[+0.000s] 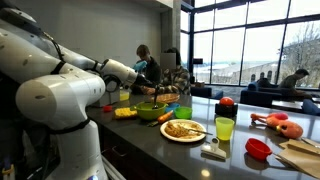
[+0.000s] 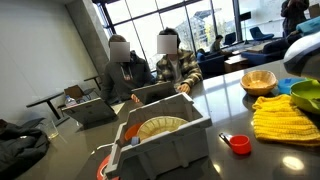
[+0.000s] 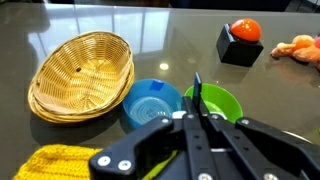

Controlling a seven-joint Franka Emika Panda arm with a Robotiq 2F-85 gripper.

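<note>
In the wrist view my gripper is shut around a thin dark object, whose narrow end sticks up past the fingertips; what it is cannot be made out. Behind the fingers lies a green bowl, partly covered by them. A blue bowl sits left of it, beside a round wicker basket. Exterior view 1 places the gripper low over the green bowl, small and hard to read there. In exterior view 2 the gripper is out of frame.
A yellow cloth lies by the bowls. A plate of food, a yellow-green cup and a red bowl stand farther along the table. A grey bin occupies another part. Two people sit behind the table.
</note>
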